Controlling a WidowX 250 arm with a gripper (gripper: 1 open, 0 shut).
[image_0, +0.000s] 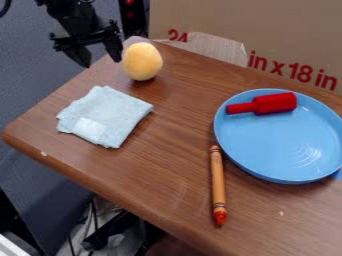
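My black gripper (88, 45) hangs at the top left, just left of a yellow egg-shaped object (142, 61) on the back left of the wooden table; whether its fingers are open is hard to make out. A folded pale cloth (104, 116) lies on the left of the table. A blue plate (281, 150) on the right holds a red toy bottle (262, 103). An orange crayon (218, 185) lies left of the plate.
A cardboard box (254, 40) stands along the back of the table (147, 180). The middle and front left of the tabletop are clear. The table's left edge drops to the floor.
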